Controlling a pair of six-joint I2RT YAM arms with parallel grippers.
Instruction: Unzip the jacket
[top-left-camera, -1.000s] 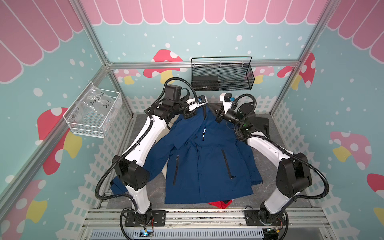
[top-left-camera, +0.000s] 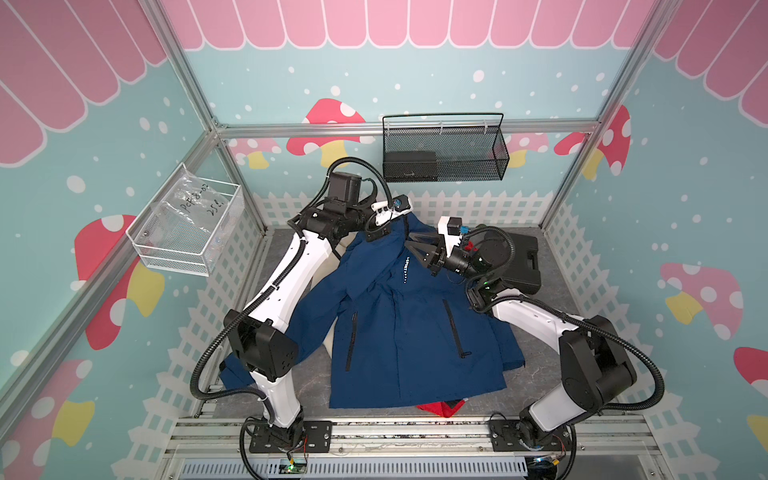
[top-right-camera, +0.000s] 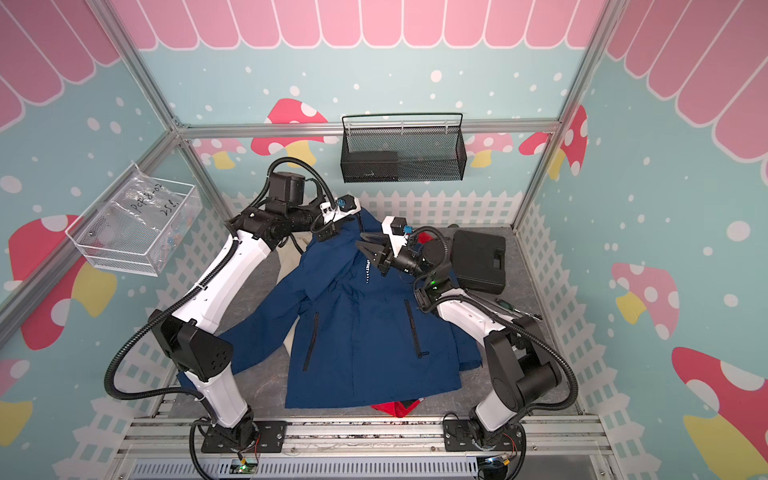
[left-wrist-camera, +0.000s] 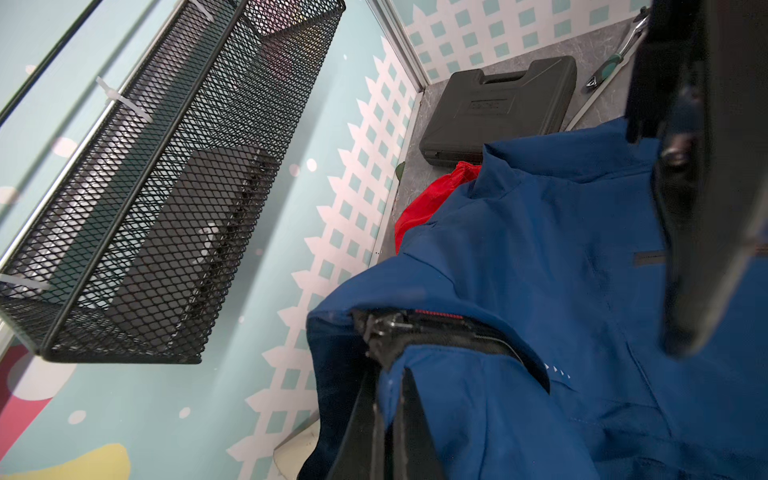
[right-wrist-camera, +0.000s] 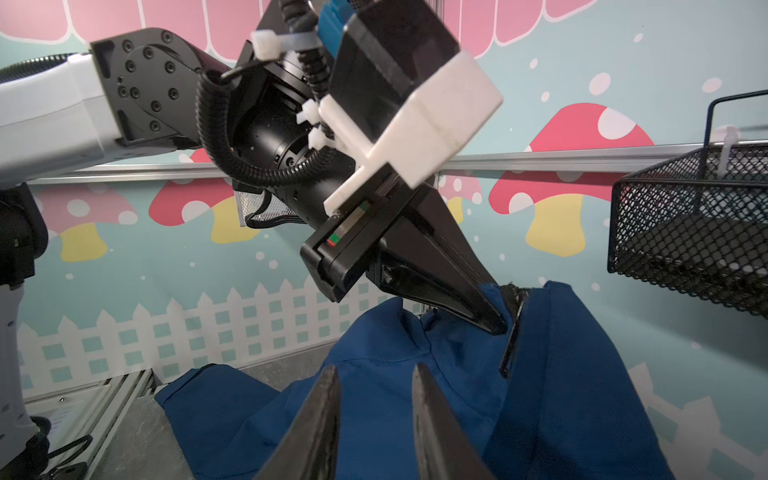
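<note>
The blue jacket (top-left-camera: 400, 344) lies front up, its collar end lifted at the back. My left gripper is shut on a thin fold of collar cloth beside the zipper top. In the left wrist view the black zipper (left-wrist-camera: 448, 329) curves along the raised collar, with a metal slider (left-wrist-camera: 392, 324) at its upper end. A dark pull tab (right-wrist-camera: 507, 360) hangs from the collar in the right wrist view, close to the left fingertips. My right gripper stands open over the chest, below and left of that tab in its view, with nothing between its fingers.
A black mesh basket (top-left-camera: 472, 156) hangs on the back wall, close behind the collar. The dark case (top-right-camera: 480, 260) lies right of the jacket, near a green-handled tool (top-right-camera: 505, 304). Some red cloth (top-left-camera: 441, 408) shows under the hem. The white basket (top-left-camera: 188, 228) is at left.
My right gripper has moved toward the front and slightly left, over the upper chest. The left gripper and the held collar are nearly still.
</note>
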